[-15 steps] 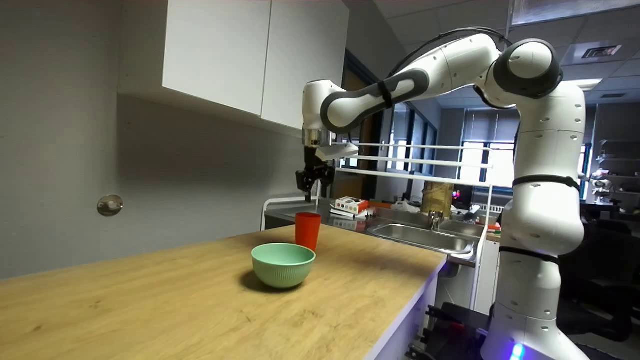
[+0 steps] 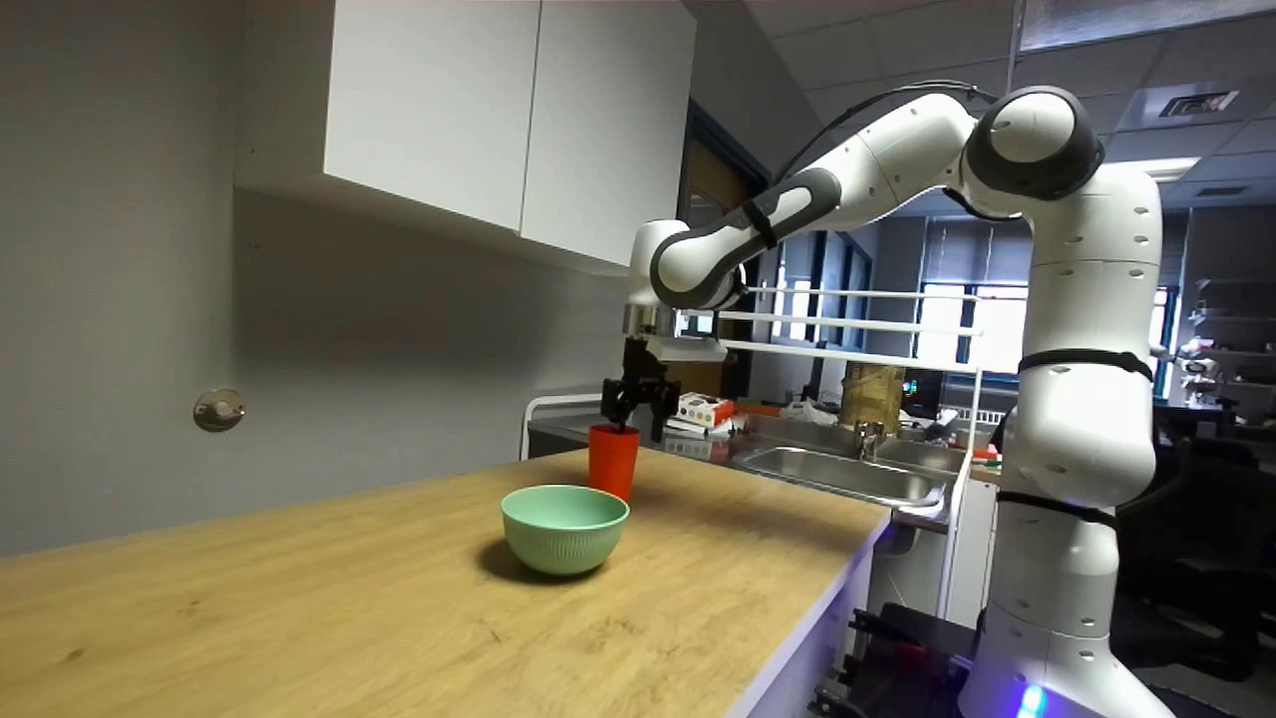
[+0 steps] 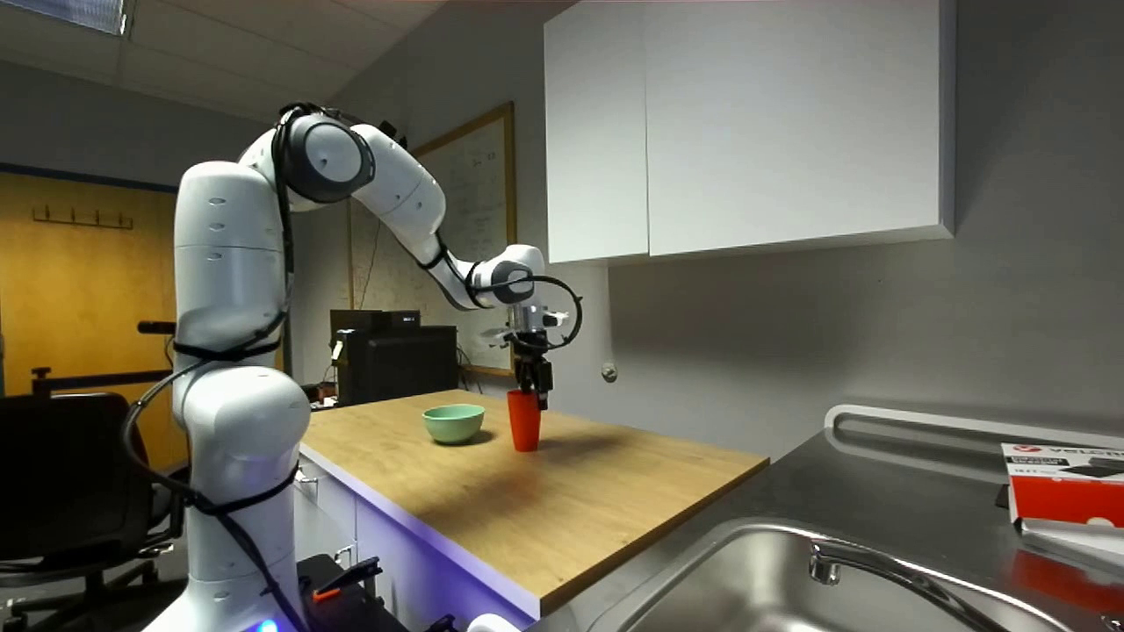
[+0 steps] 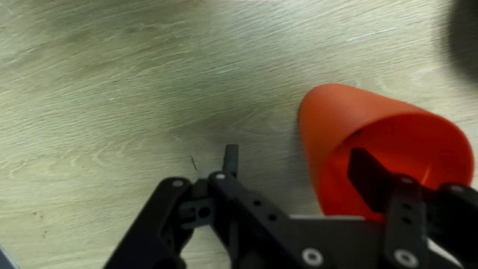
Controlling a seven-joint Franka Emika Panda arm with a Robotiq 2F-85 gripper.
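Observation:
The red cup (image 2: 612, 463) stands upright on the wooden table, its mouth facing up. My gripper is at the cup's rim with its fingers spread apart. In the wrist view one black finger (image 4: 365, 175) reaches inside the cup (image 4: 334, 112), while the other finger (image 4: 230, 159) is outside over bare wood. A gap separates the outer finger from the cup wall, so nothing is gripped. Seen in exterior view 2, the gripper (image 3: 534, 388) is right over the cup (image 3: 523, 423).
A green bowl (image 2: 564, 533) rests close to the cup, nearer exterior view 1. White cabinets (image 2: 610, 132) hang above the table along the wall. Past the table's end lies a sink (image 2: 843, 473). Most of the table (image 2: 299, 598) is bare.
My gripper has come down and slightly right from above the cup, so a finger now sits inside its mouth. Cup and bowl have stayed put.

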